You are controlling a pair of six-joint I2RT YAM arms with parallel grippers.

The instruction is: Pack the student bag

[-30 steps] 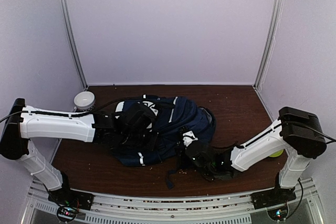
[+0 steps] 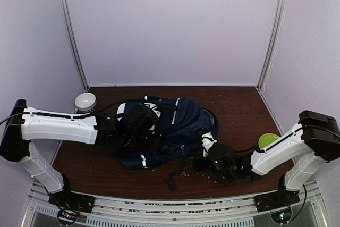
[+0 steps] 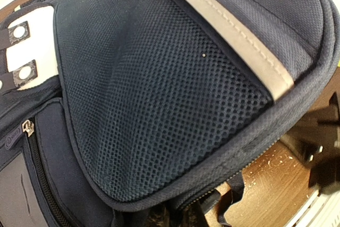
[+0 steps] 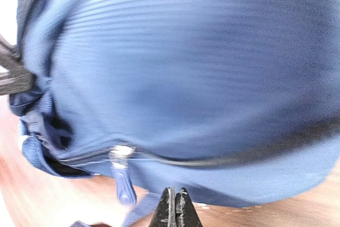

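The navy backpack [image 2: 186, 123] lies on the table, its seam zipper crossing the right wrist view. From the metal slider hangs a blue zipper pull [image 4: 124, 184], left of my right gripper and clear of it. That gripper is shut, its tips together with nothing between them. At the left edge of the right wrist view, my left gripper's dark fingers [image 4: 16, 81] are against bunched backpack fabric. How far they are closed is hidden. In the left wrist view, the mesh pocket [image 3: 159, 89] fills the middle.
A white round container [image 2: 85, 101] stands at the back left. Near the right arm sits a green bowl [image 2: 268, 140]. Loose crumbs and a strap [image 2: 172, 181] lie in front of the backpack. Behind it, the table is clear.
My right gripper has moved right. Its fingers missed the blue zipper pull when they closed. The slider remains near the middle of the seam. The left arm stayed nearly still.
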